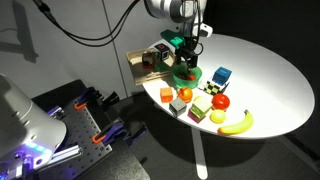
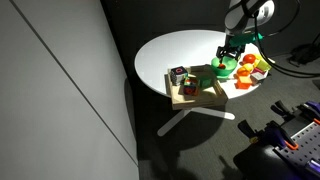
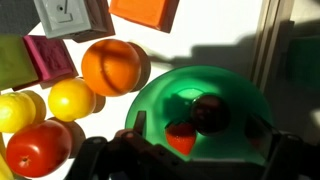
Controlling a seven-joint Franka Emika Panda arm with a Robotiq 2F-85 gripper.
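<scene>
A green bowl lies below my gripper, which is open with its dark fingers spread over the bowl. In the bowl sit a small red strawberry-like piece and a dark round piece. Both pieces show between the fingers in the wrist view, and neither is held. Exterior view 1 has the gripper just above the bowl. From the other side, the bowl is partly covered by the arm.
Beside the bowl stands a wooden tray holding several blocks. Close by are an orange fruit, a yellow ball, a tomato and an orange block. A banana and a blue block lie farther off. The table's far right is clear.
</scene>
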